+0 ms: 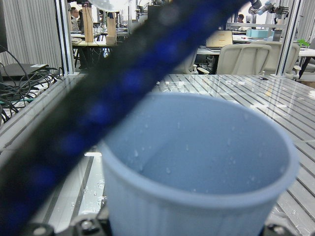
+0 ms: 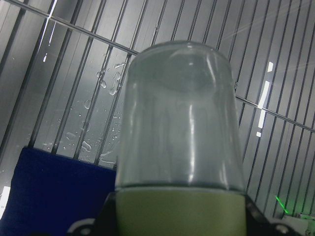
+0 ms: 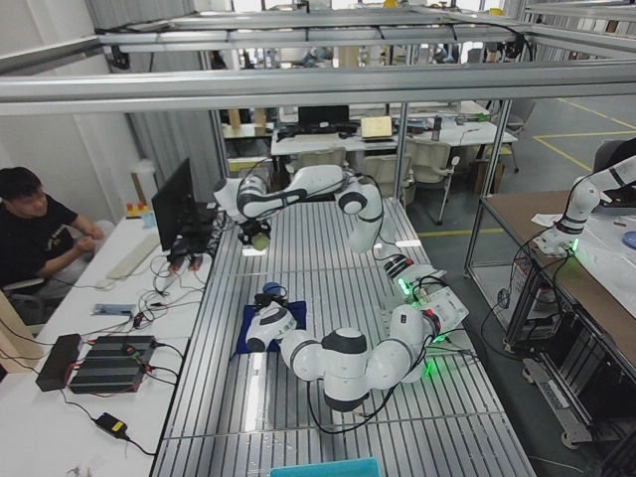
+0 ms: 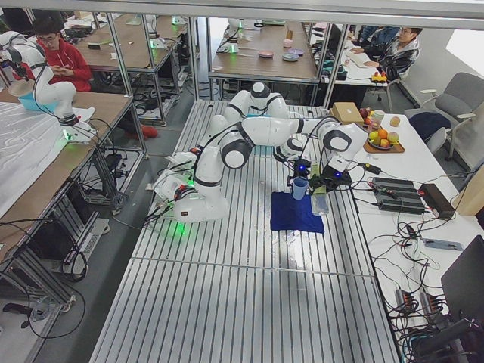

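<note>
A light blue cup [image 4: 299, 189] [image 1: 197, 206] is held upright in the air above the blue cloth [image 4: 296, 215], with water drops inside; my left gripper [image 4: 299, 174] is shut on it. My right gripper [image 3: 253, 235] is shut on a clear container with an olive-green band [image 2: 177, 118], held above the slatted table near the cloth, to the left side in the left camera view. The cloth also shows at the lower left of the right wrist view.
A turquoise bin [image 3: 323, 467] lies at the table's near end in the left camera view. A side desk holds electronics [image 3: 109, 366], cables and a monitor [image 3: 176, 204]. Wet patches dot the slats. The far half of the table is fairly clear.
</note>
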